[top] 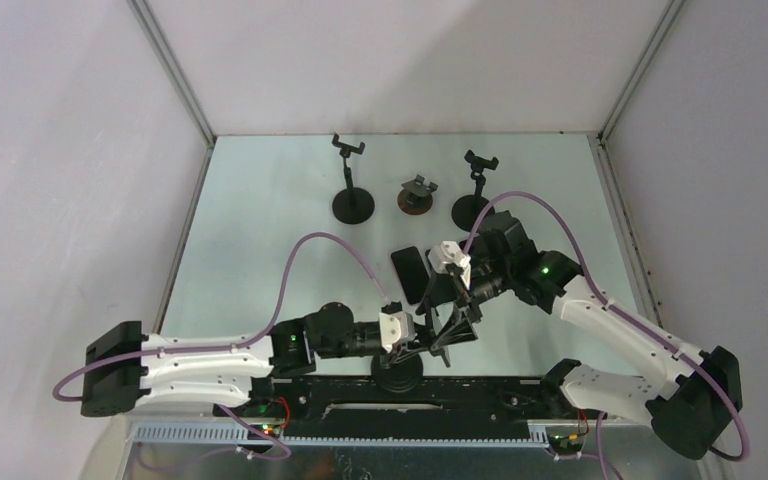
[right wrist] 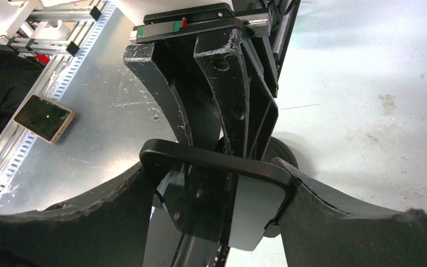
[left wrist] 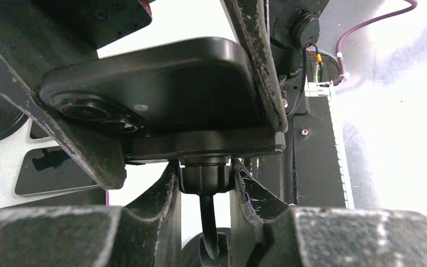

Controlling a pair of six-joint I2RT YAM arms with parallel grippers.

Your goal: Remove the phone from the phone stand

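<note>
In the left wrist view a black phone (left wrist: pixel 150 92) with a round camera lens lies just above the dark cradle (left wrist: pixel 200 143) of the phone stand; I cannot tell whether they still touch. My left gripper is shut on the stand's neck, right below that cradle. From the other side my right gripper holds the phone by its two side edges, fingers shut on it. Seen from above, my right gripper (top: pixel 452 330) and left gripper (top: pixel 418 345) crowd together over the stand's round base (top: pixel 397 372), hiding much of the phone.
At the back stand a left stand (top: pixel 352 205), a low middle stand (top: pixel 415 200) and a right stand (top: pixel 468 212), all without phones. Another phone (top: pixel 410 273) lies flat just behind my grippers. The table's left side is clear.
</note>
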